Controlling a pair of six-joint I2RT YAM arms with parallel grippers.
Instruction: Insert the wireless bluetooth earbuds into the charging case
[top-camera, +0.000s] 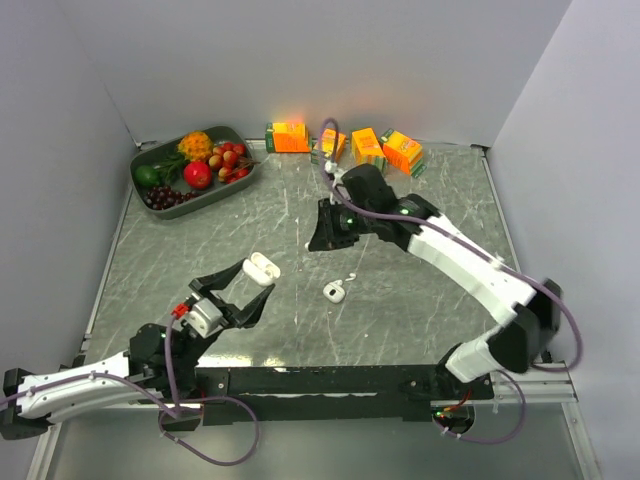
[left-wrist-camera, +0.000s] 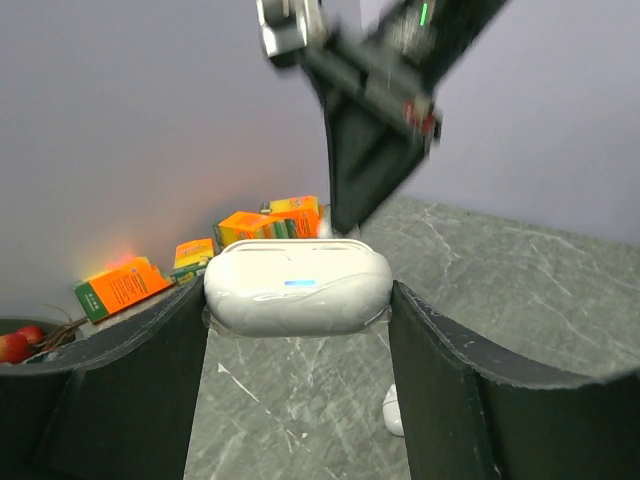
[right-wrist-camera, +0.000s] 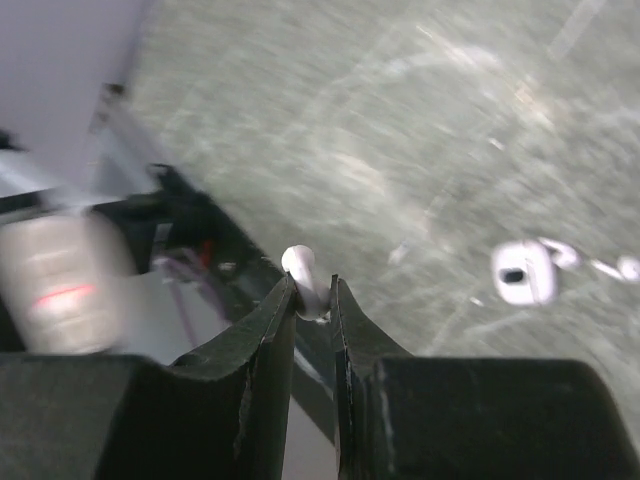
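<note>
The white charging case (left-wrist-camera: 300, 290) is clamped between the dark fingers of my left gripper (top-camera: 262, 287), held above the table at its front left. In the top view its lid (top-camera: 267, 263) appears raised. My right gripper (top-camera: 313, 243) hangs up and to the right of the case, shut on a small white earbud (right-wrist-camera: 305, 280) that pokes out past its fingertips. A clear gap separates earbud and case. The case (right-wrist-camera: 65, 285) is blurred at the left of the right wrist view. Whether its slots hold anything cannot be told.
A white rounded object with a dark oval (right-wrist-camera: 524, 272) lies on the table, a small white piece (right-wrist-camera: 628, 268) beside it. Orange boxes (top-camera: 368, 148) line the back; a fruit tray (top-camera: 178, 210) stands back left. The table's middle is mostly bare.
</note>
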